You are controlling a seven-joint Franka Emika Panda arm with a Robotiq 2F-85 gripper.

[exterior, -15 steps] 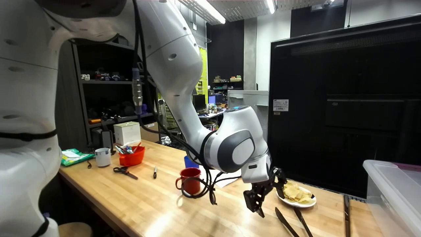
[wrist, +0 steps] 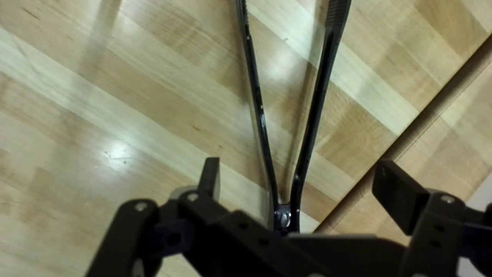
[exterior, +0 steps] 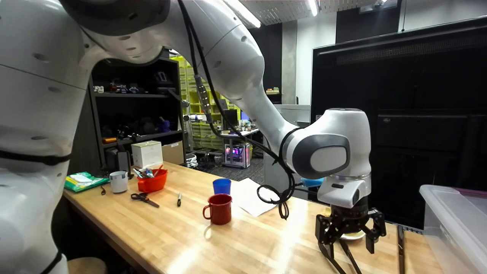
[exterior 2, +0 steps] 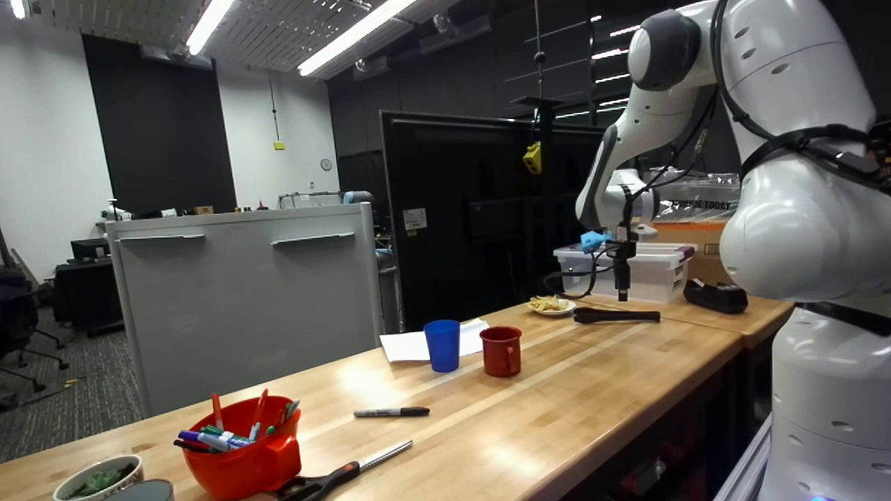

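Black tongs [wrist: 313, 124] lie on the wooden table with their two arms spread, and the wrist view looks down on them. My gripper is open above the tongs; their hinge shows between its fingers, which do not appear to touch them. In exterior view 1 the gripper [exterior: 349, 235] points down over the tongs [exterior: 351, 258], hiding most of the plate of chips behind it. Exterior view 2 shows that plate of chips [exterior 2: 551, 305] just beyond the tongs [exterior 2: 616, 316], with a visible height between the gripper [exterior 2: 623, 298] and the table.
A red mug [exterior: 220, 209], a blue cup [exterior: 222, 186] and white paper [exterior: 253, 197] stand mid-table. Farther off are scissors [exterior: 145, 199], a marker [exterior: 179, 199] and a red pen holder [exterior: 153, 180]. A clear bin [exterior: 452, 223] borders the right side.
My arm has swung right, away from the mug, and its tilted gripper now points straight down above the tongs. The plate of chips, clearly visible before, is mostly covered by it.
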